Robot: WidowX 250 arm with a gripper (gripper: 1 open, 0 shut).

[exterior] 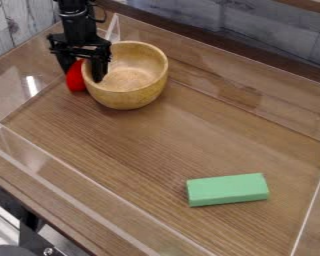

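A dark gripper [80, 48] is at the upper left, its arm coming down from the top edge, over the left part of a wooden bowl [136, 80]. A red object [73, 76] lies beside the bowl's left side, partly hidden under the gripper. Whether the gripper's fingers are open or shut, and whether they touch the red object or the bowl, is too small to tell.
A green block [227, 189] lies at the lower right of the wooden table [163, 150]. Apart from the green block, the middle and right of the table are clear. A pale wall runs along the upper left.
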